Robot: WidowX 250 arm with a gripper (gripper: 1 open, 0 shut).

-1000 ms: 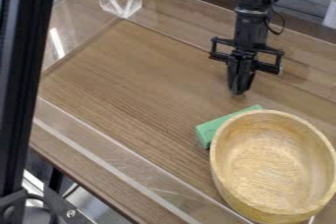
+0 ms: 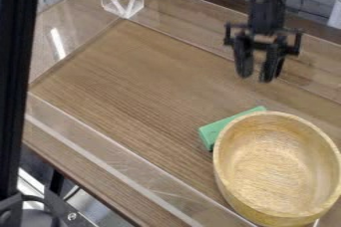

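Observation:
My gripper (image 2: 258,63) hangs at the upper right of the camera view over the bare wooden surface, its fingers pointing down and part open. A large pale tan round bowl (image 2: 273,166) sits at the lower right. A green block (image 2: 221,125) lies beside the bowl's upper left, partly hidden by it.
The wooden surface is clear across the middle and left. A small clear angular object (image 2: 122,2) stands at the top left. A dark edge with black parts runs along the left side.
The gripper has risen slightly and shifted a little to the right, and now looks blurred. The bowl and green block have not moved.

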